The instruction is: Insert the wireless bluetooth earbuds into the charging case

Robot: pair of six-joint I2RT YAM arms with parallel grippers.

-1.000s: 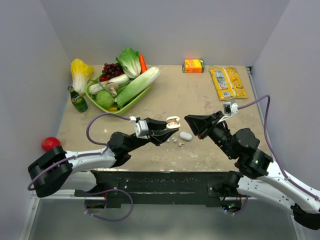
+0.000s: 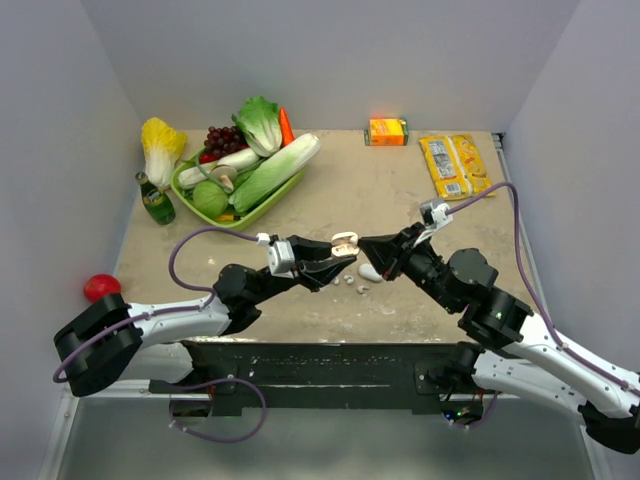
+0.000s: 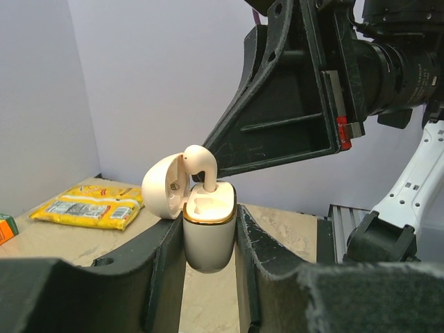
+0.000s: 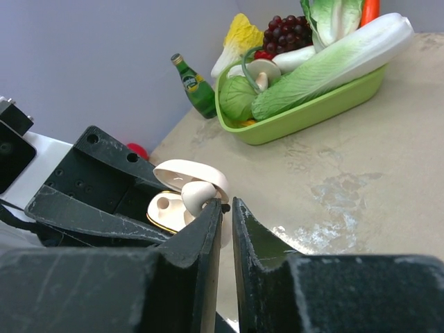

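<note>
My left gripper is shut on the white charging case (image 3: 208, 246), which is held upright above the table with its lid (image 3: 165, 186) open. One white earbud (image 3: 201, 165) stands stem-down in the case, its head above the rim. My right gripper is at the case, its fingertips parted by a narrow gap. In the right wrist view, the earbud (image 4: 197, 195) shows beside the left fingertip, not clearly between the fingers. Several small white earbuds (image 2: 362, 290) lie on the table below, near a closed white oval case (image 2: 370, 272).
A green basket of vegetables (image 2: 262, 207) stands at the back left, with a green bottle (image 2: 155, 198) beside it. An orange box (image 2: 386, 132) and a yellow packet (image 2: 456, 166) lie at the back. The table's middle has small white earbuds and a closed white case on it.
My right gripper has moved left, from beside the case to right against it. The left gripper and the case in it have kept their place.
</note>
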